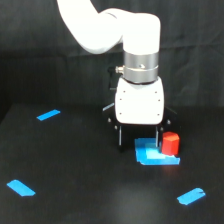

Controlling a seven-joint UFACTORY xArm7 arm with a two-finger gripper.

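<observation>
A small red block (170, 144) stands at the right side of a blue pad (149, 154) on the dark table. My gripper (139, 142) points down just left of the block. Its two thin dark fingers are spread apart and nothing shows between them. The right finger (157, 138) is close against the block's left side; whether they touch I cannot tell. Part of the pad's back is hidden behind the gripper.
Blue strips lie on the table at the back left (48, 115), front left (20, 188) and front right (190, 196). Bare dark surface covers the middle and front.
</observation>
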